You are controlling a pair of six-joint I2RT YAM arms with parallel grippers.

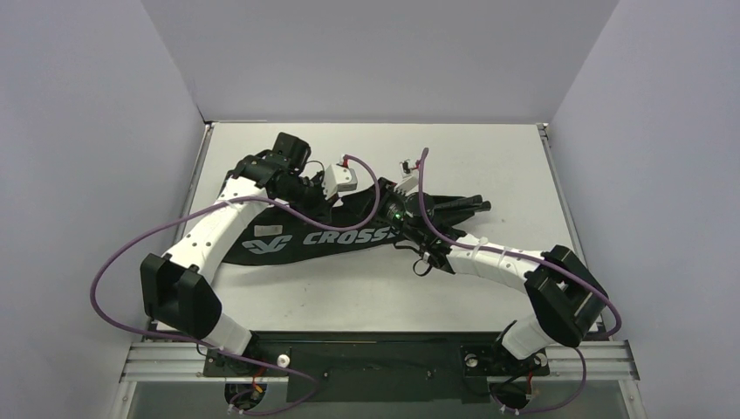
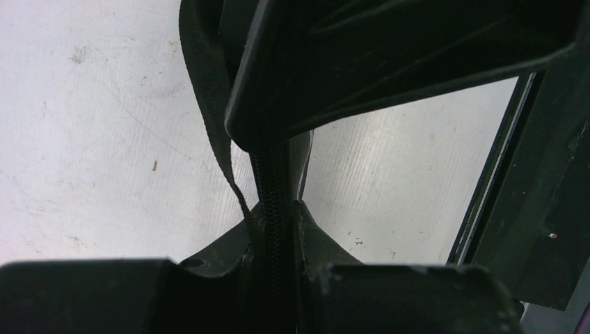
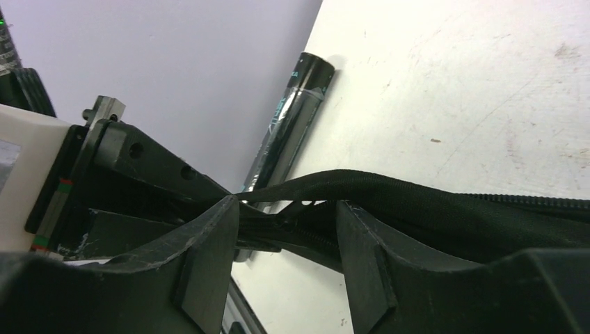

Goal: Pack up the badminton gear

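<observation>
A long black bag (image 1: 349, 237) with white lettering lies across the table. My left gripper (image 1: 325, 208) is at its upper edge; in the left wrist view its fingers (image 2: 226, 248) are shut on the bag's zipped edge (image 2: 270, 182). To the right, above the bag, is my right gripper (image 1: 389, 197). Its fingers (image 3: 214, 240) stand apart in the right wrist view, with a black fabric edge (image 3: 376, 185) of the bag passing just beyond and between the tips. Whether they touch it I cannot tell.
Dark cylindrical ends (image 1: 467, 205) show beyond the right gripper. A black tube (image 3: 296, 118) lies on the table in the right wrist view. Purple cables (image 1: 201, 214) loop over both arms. White table (image 1: 332, 301) is bare in front of the bag.
</observation>
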